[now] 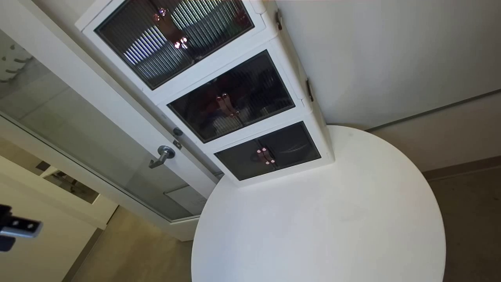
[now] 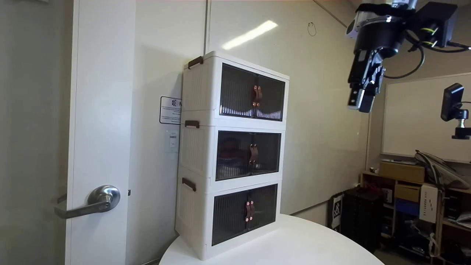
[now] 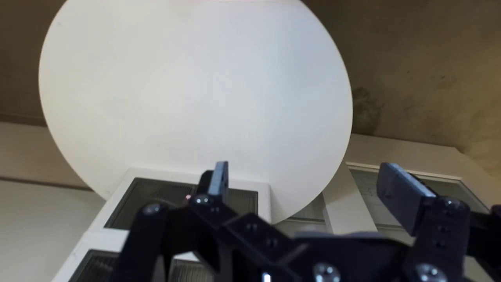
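Observation:
A white three-tier cabinet (image 2: 205,150) stands on the round white table (image 2: 304,240). Each tier has dark ribbed double doors with brown handles; the top handle (image 2: 257,95), middle handle (image 2: 253,154) and bottom handle (image 2: 250,211) all sit at closed doors. My gripper (image 2: 361,109) hangs in the air to the right of the cabinet, around the height of its top tier, and touches nothing. In the wrist view its fingers are spread wide apart, and the gripper is open and empty. Only a fingertip (image 1: 29,227) enters exterior view 1, at the left edge.
The tabletop in front of the cabinet is bare. A door with a metal lever handle (image 2: 90,202) stands beside the cabinet, and a wall is close behind it. Shelves with boxes (image 2: 402,171) and a camera on a mount (image 2: 452,101) are off to the right.

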